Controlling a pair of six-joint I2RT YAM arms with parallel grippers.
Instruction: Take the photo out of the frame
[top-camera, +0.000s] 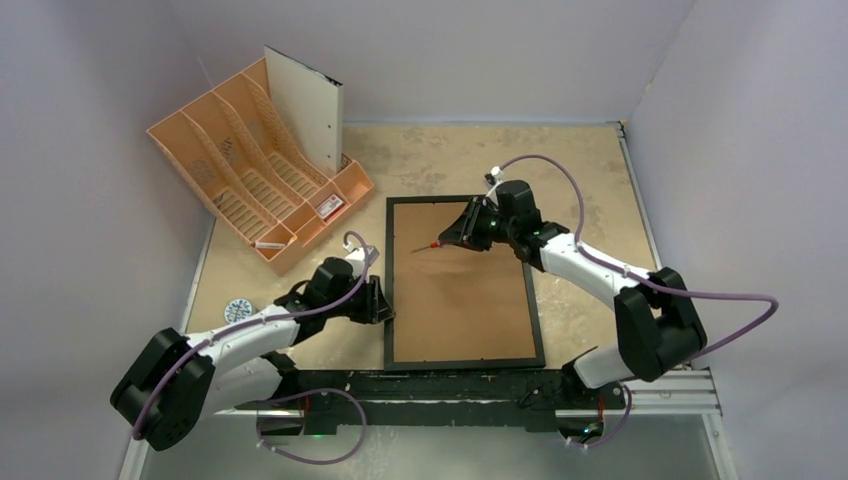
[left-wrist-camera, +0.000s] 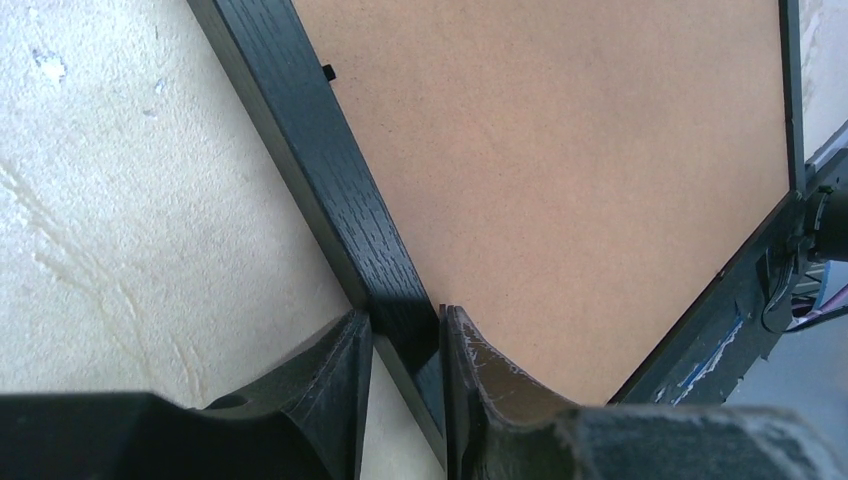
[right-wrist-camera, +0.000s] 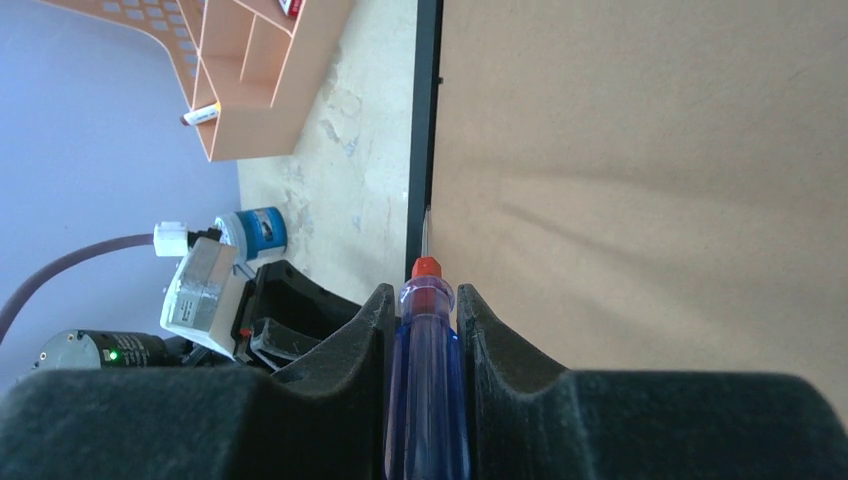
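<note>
The photo frame (top-camera: 536, 320) lies back side up, its black border around a brown backing board (top-camera: 460, 310). Small dark tabs stick out along the border's inner edge, such as one tab (left-wrist-camera: 328, 72) in the left wrist view. My left gripper straddles the left border, one finger outside and one over the board, part open around it. Above the board, my right gripper is shut on a screwdriver (right-wrist-camera: 428, 350) with a clear blue handle, red collar and thin metal shaft. The photo itself is hidden.
An orange organiser (top-camera: 250, 170) with a white panel (top-camera: 305, 110) leaning in it stands at the back left. A round blue-and-white container (right-wrist-camera: 252, 232) sits left of the frame. Table to the right is clear.
</note>
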